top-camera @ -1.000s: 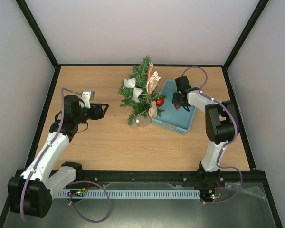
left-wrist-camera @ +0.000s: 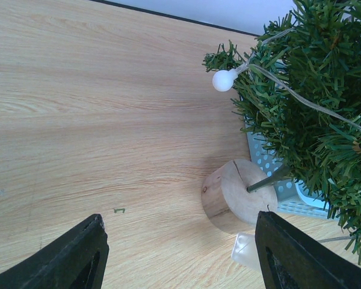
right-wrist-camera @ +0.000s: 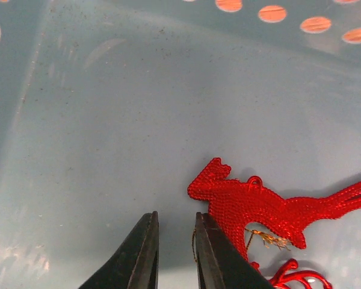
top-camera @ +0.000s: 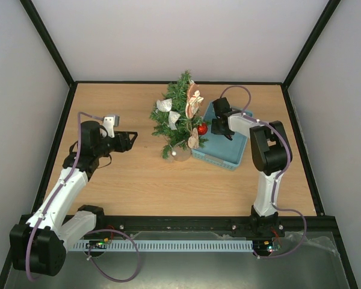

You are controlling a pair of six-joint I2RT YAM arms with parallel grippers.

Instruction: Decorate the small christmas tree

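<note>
The green tree leans over the table's middle, carrying silver bows, a beige bow and a red ball. A white bulb and its wire show on the branches in the left wrist view. Well to the left of the tree, my left gripper is open and empty. Inside the blue basket, my right gripper is open by a narrow gap. A red reindeer-shaped ornament lies flat on the basket floor, partly behind the right finger. Its gold thread shows beside that finger, with nothing clearly between the tips.
The blue basket stands right of the tree, close against the branches. A round wooden base carries the trunk, a clear box beside it. Bare tabletop lies in front and to the left.
The right gripper has moved down, a little left and toward the back inside the basket, now covering the red ornament in the top view. My left arm and the tree have stayed still.
</note>
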